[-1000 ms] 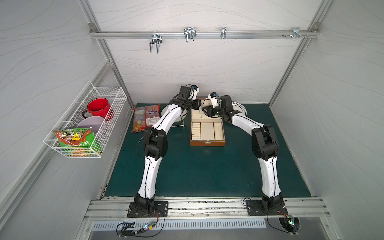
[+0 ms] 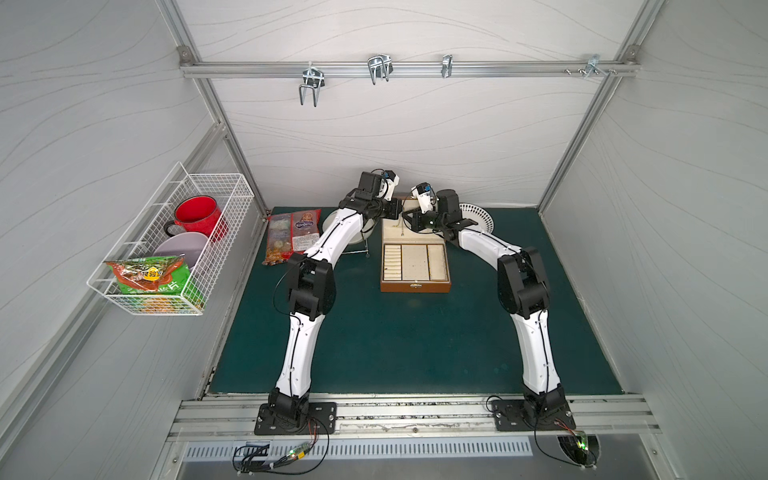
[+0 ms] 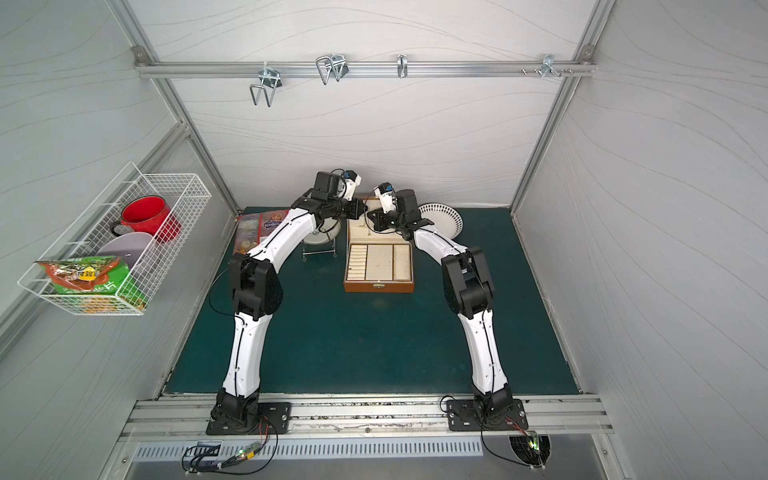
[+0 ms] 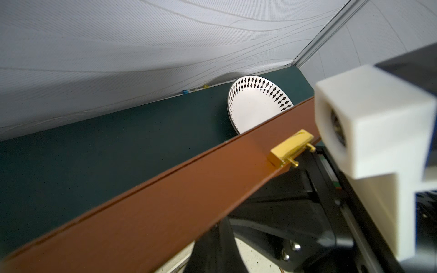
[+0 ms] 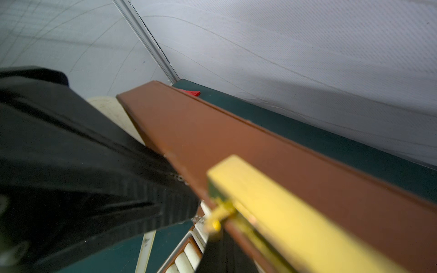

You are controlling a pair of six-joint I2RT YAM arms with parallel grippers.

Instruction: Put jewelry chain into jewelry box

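Observation:
The jewelry box stands open at the back centre, its cream trays showing, its lid upright behind with a brown outer face and brass latch. A thin strand hangs against the lid's cream inside in the top left view; whether it is the jewelry chain I cannot tell. Both my left gripper and my right gripper are at the lid, one either side of its middle, both shut. The right wrist view has the latch very close. Whether either touches the lid is unclear.
A patterned plate lies right of the box, snack bags and a round dish on a rack to its left. A wire basket hangs on the left wall. The front table is clear.
My right gripper and arm have shifted slightly left over the last second. The left arm and box look unchanged.

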